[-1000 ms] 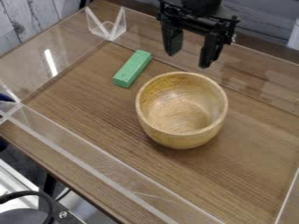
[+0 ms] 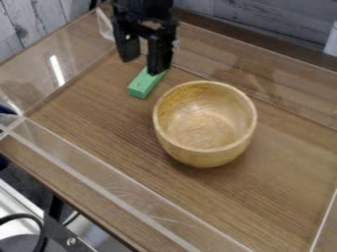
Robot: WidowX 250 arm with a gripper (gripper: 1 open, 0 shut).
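The black gripper (image 2: pixel 142 57) hangs at the top centre, its two fingers apart and open, just above and beside a green block (image 2: pixel 146 83). The block lies on the wooden table. A large tan bowl (image 2: pixel 204 148) stands to the right of and below the block, with nothing in it.
A clear plastic object (image 2: pixel 108 28) is partly visible at the top left behind the arm. A black cable (image 2: pixel 27 221) lies at the bottom left. The table (image 2: pixel 118 177) is otherwise clear at the lower left and on the right.
The gripper has moved left from above the right side of the table to over the green block. The bowl and block appear unmoved.
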